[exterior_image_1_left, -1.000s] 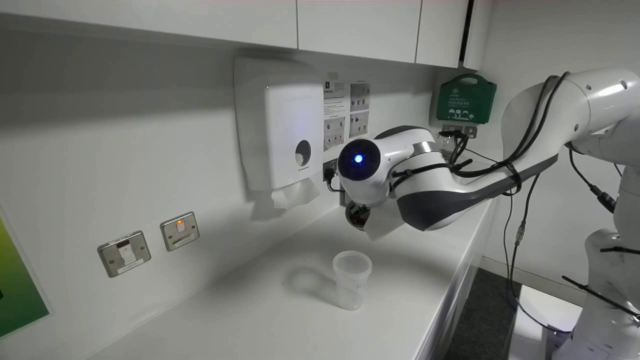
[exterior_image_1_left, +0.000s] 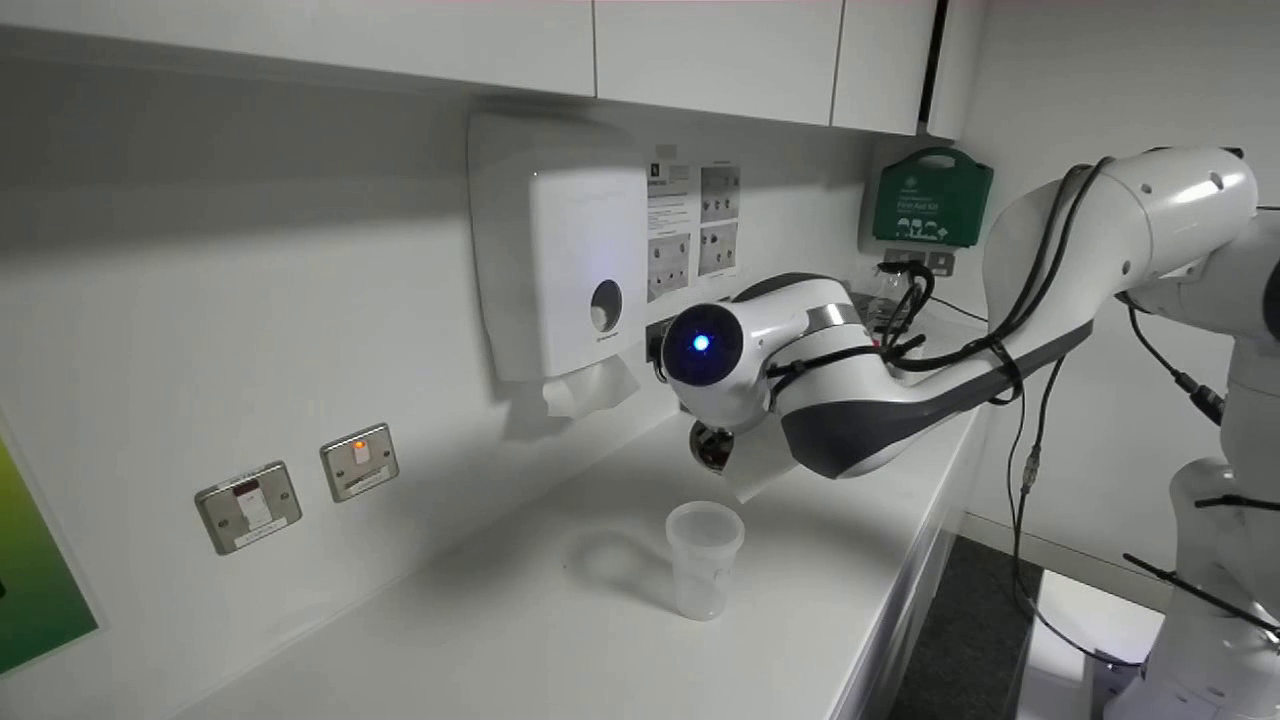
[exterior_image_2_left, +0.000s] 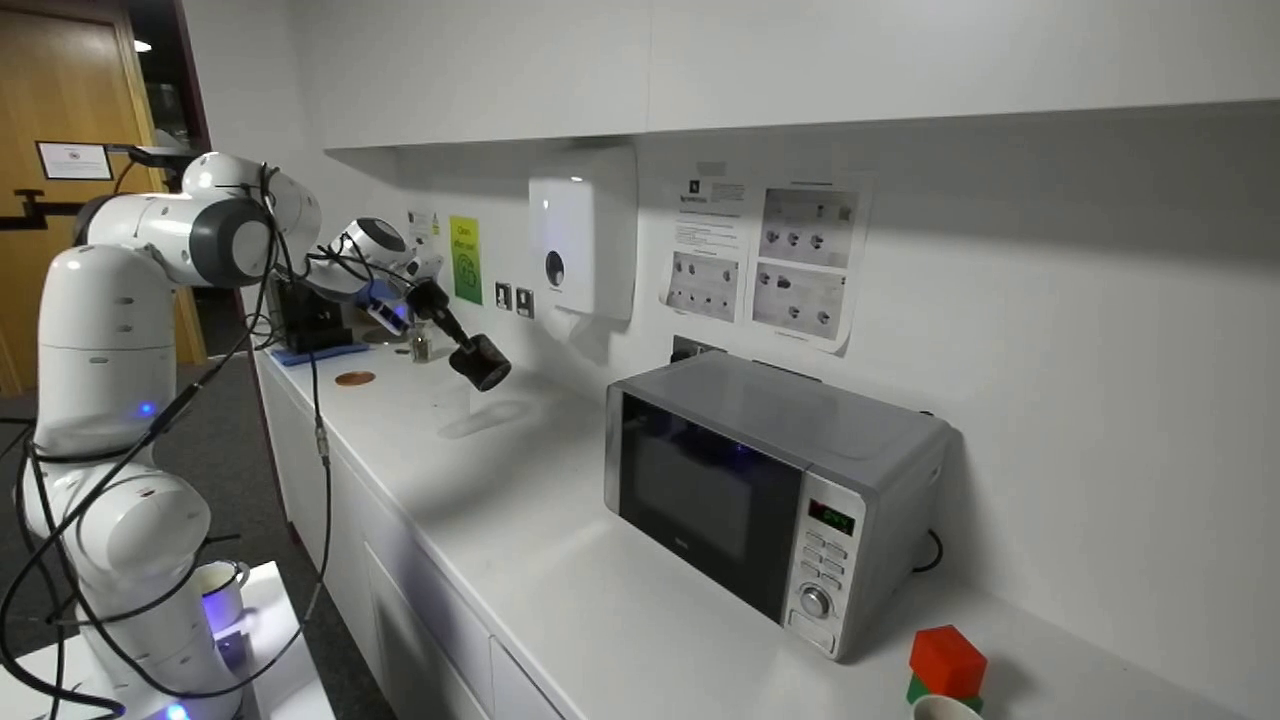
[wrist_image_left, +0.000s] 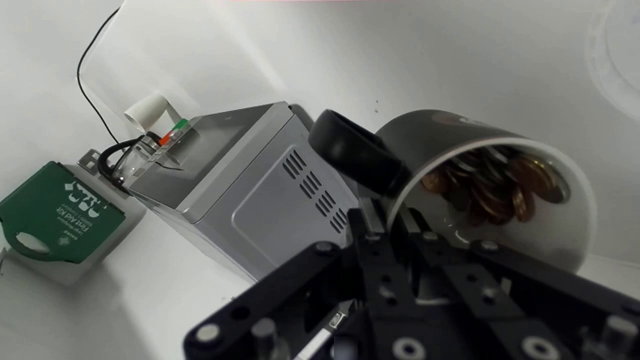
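Note:
A dark mug (wrist_image_left: 432, 129) with a white inside fills the right of the wrist view, tipped well over on its side. Several copper and silver coins (wrist_image_left: 498, 186) are heaped inside it. My gripper is shut on the mug near its rim, just below the black handle (wrist_image_left: 348, 141). In exterior view 2 the tilted mug (exterior_image_2_left: 480, 362) hangs above the counter. A clear plastic cup (exterior_image_1_left: 704, 558) stands upright and looks empty on the counter in exterior view 1; the mug (exterior_image_1_left: 711, 446) is higher than it and apart from it.
A grey microwave (exterior_image_2_left: 768, 480) stands farther along the counter, with stacked red and green blocks (exterior_image_2_left: 948, 662) beyond it. The paper-towel dispenser (exterior_image_1_left: 564, 240) is on the wall behind the arm. Bare counter (exterior_image_1_left: 516, 624) surrounds the clear cup.
In exterior view 1 my wrist and forearm have shifted slightly left and down, and the mug has sunk a little. The clear cup has not moved.

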